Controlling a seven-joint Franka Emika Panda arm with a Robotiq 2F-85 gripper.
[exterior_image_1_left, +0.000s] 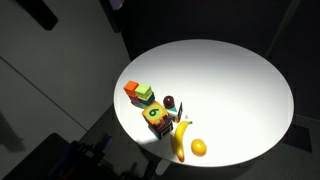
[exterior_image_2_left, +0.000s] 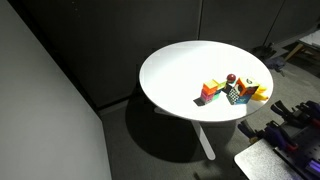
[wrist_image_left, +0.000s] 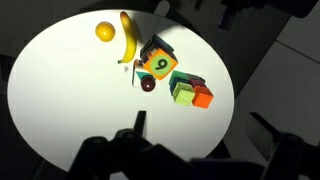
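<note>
My gripper is open above the round white table (wrist_image_left: 60, 120), with its dark fingers spread wide and nothing between them. Past the fingertips in the wrist view lies a cluster of small items. An orange block with a 9 on it (wrist_image_left: 160, 65) stands next to a dark red ball-like piece (wrist_image_left: 148, 84). Closer to the table's edge are a light green block (wrist_image_left: 183, 93) and an orange-red block (wrist_image_left: 202, 96), with darker blocks against them. A yellow banana (wrist_image_left: 129, 37) and an orange fruit (wrist_image_left: 105, 31) lie on the cluster's other side.
Most of the white tabletop (exterior_image_1_left: 225, 85) is bare. The items are gathered close to its rim on the arm's side, and the banana (exterior_image_1_left: 180, 140) is near that edge. Dark floor and a pale wall (exterior_image_2_left: 45, 95) surround the table.
</note>
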